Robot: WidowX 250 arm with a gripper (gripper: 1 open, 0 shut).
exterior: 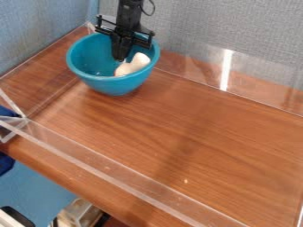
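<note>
A teal bowl (109, 82) sits at the back left of the wooden table. My black gripper (120, 55) reaches down from above into the bowl, its lower end partly hidden there; whether anything is between its fingers is too small to tell. A pale cream object (134, 64) lies inside the bowl, just right of the fingertips.
Clear plastic walls edge the table at the back and along the left front. The middle and right of the tabletop are bare. A dark blue item (5, 115) is at the left edge, outside the table.
</note>
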